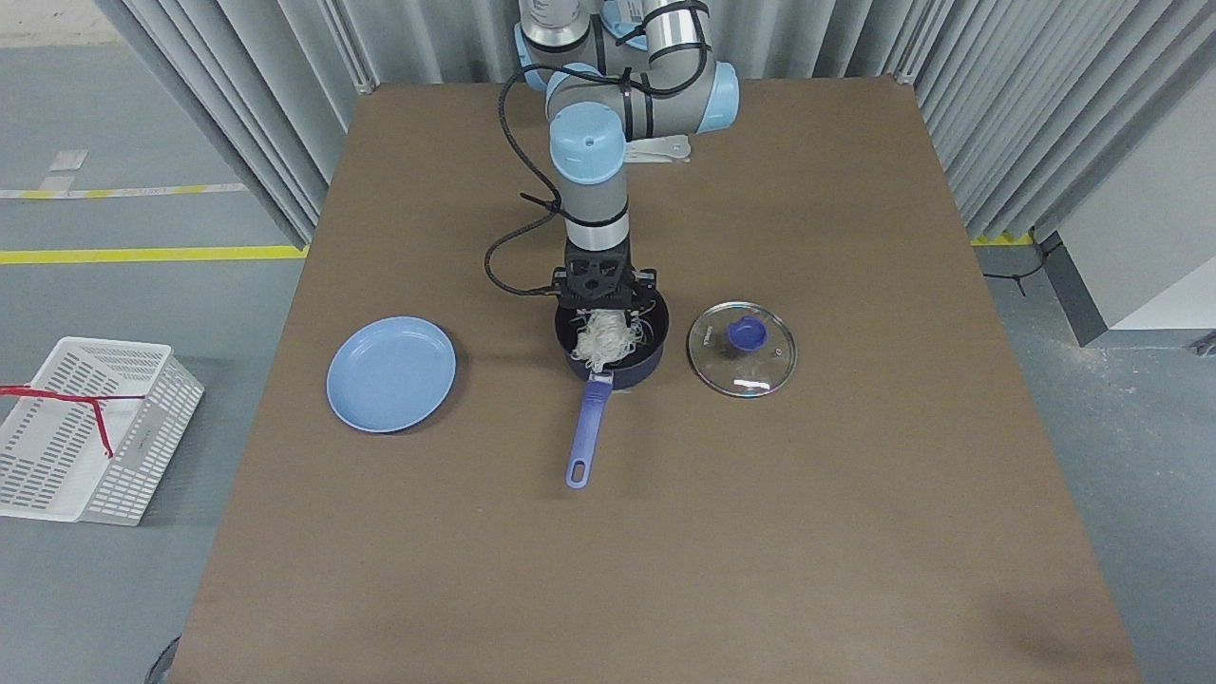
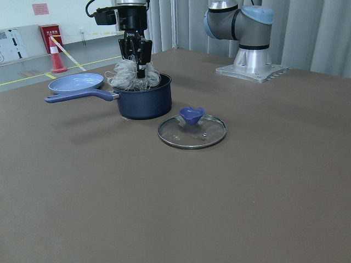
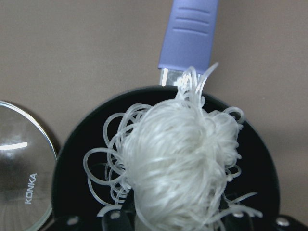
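My gripper (image 2: 141, 66) is just above the dark blue saucepan (image 2: 143, 107), with a mass of white noodle-like strands (image 3: 173, 159) at its fingers, hanging in the pan's mouth and rising well above its rim. The strands hide the fingertips, so whether the fingers are closed on them is unclear. The pan's blue handle (image 1: 588, 429) points toward the front of the table. A glass lid (image 1: 730, 365) with a blue knob lies right of the pan in the front view, apart from it. A blue plate (image 1: 390, 374) sits to the left, empty.
The brown table (image 1: 798, 524) is otherwise clear in front and to the sides. A white basket (image 1: 137, 467) stands on the floor to the left. The robot's base (image 2: 252, 68) is at the back.
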